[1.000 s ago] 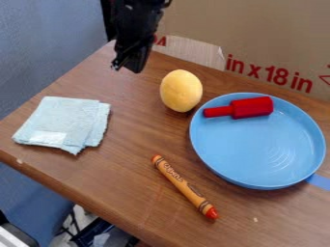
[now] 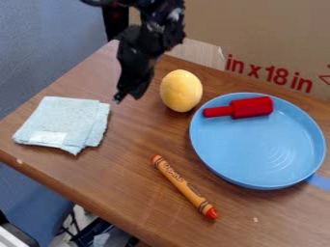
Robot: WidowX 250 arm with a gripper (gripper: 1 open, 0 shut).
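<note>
The dark gripper [image 2: 126,89] hangs at the top centre over the wooden table, left of a yellow oval object [image 2: 180,90] and above and right of a folded pale blue cloth [image 2: 62,123]. Whether its fingers are open or shut is hard to tell. An orange crayon [image 2: 183,185] lies diagonally in the front middle. A blue plate [image 2: 258,154] on the right holds a red rolling-pin-like object [image 2: 242,107] near its back rim.
A cardboard box [image 2: 271,39] stands along the back. The table [image 2: 116,183] ends at the left, with a blue surface beyond. The middle of the table between cloth and plate is clear.
The gripper has moved down and slightly toward the front over the last second. The objects on the table have not moved.
</note>
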